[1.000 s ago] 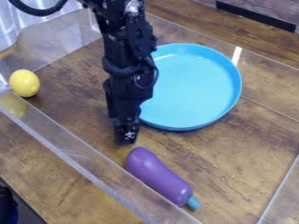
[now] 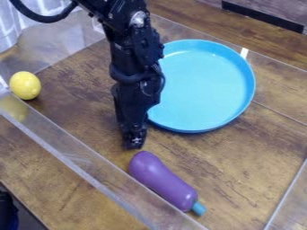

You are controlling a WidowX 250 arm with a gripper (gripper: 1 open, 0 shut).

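Note:
The black gripper [image 2: 133,135] hangs low over the wooden floor of the bin, open, at the left edge of a round blue plate [image 2: 204,81]. Its fingertips are dark and partly hard to make out against the wood. A purple toy eggplant [image 2: 161,180] lies below it, toward the front. A yellow lemon-like object [image 2: 25,85] sits at the far left, apart from the gripper.
Clear plastic bin walls [image 2: 72,166] run along the front left and the right. Bare wood lies right of the eggplant and between the lemon and the gripper.
The arm has shifted very slightly, and the blue plate has crept a little to the right. The eggplant and the lemon look unmoved.

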